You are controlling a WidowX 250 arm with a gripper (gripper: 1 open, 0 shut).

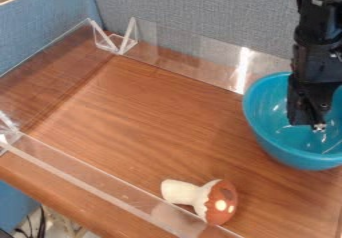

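A blue plastic bowl (278, 142) stands at the right of the wooden table. My black gripper (315, 120) hangs down into it from above, near its right side, its tip low within the rim. It looks shut, with a small light bit at the tip that is too small to make out. A toy mushroom (214, 202) with a brown, white-spotted cap and a pale stem lies on its side at the front of the table, left of the bowl.
Clear plastic barriers with white corner brackets (116, 40) edge the table at the back and front left. Blue-grey padded walls (187, 12) stand behind. The middle and left of the table (120, 112) are otherwise bare.
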